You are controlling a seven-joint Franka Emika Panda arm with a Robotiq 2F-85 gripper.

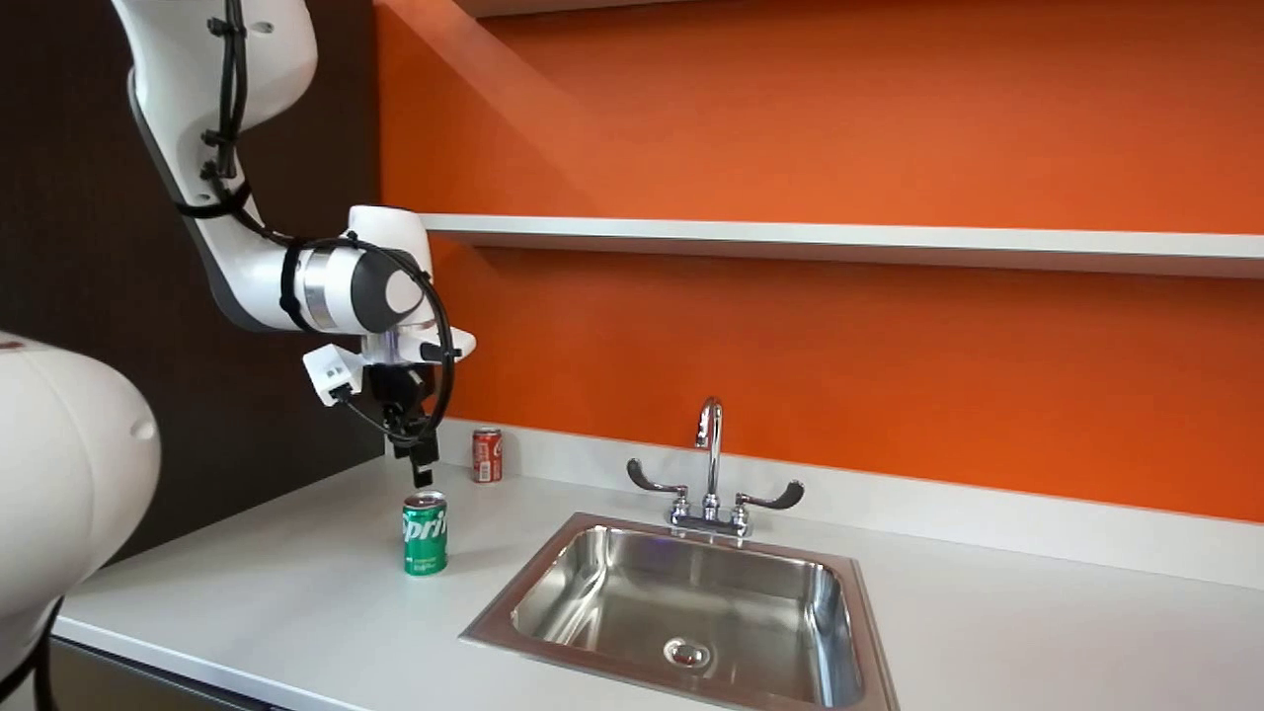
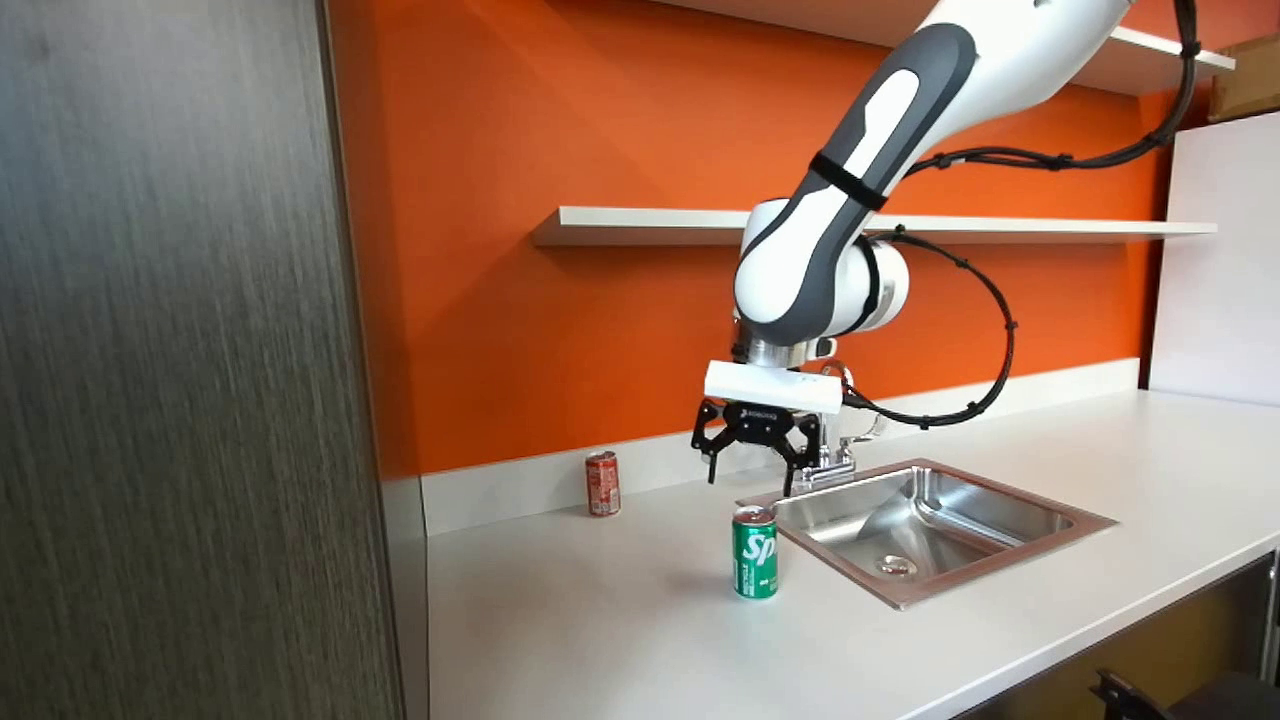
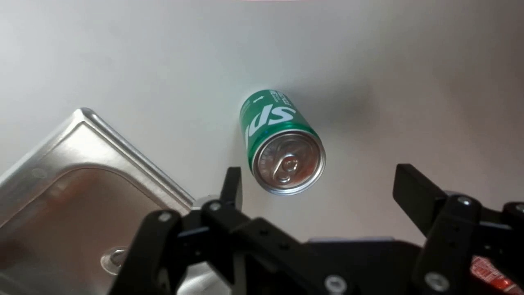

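A green Sprite can (image 1: 426,535) stands upright on the counter, left of the sink. In the wrist view the same green can (image 3: 275,118) shows its top and pull tab, apart from both fingers. My gripper (image 2: 750,478) hangs above the can with its fingers spread wide and nothing between them. Further back, a red can (image 1: 487,455) is upright near the backsplash; only a sliver of that red can (image 3: 493,275) shows at the wrist view's lower right, behind the gripper.
A steel sink (image 1: 539,545) is set into the counter on the right, with a faucet (image 1: 711,456) behind it. A white shelf (image 2: 654,218) runs along the orange wall. A dark panel (image 2: 180,360) borders the left side. The counter (image 2: 540,636) in front is clear.
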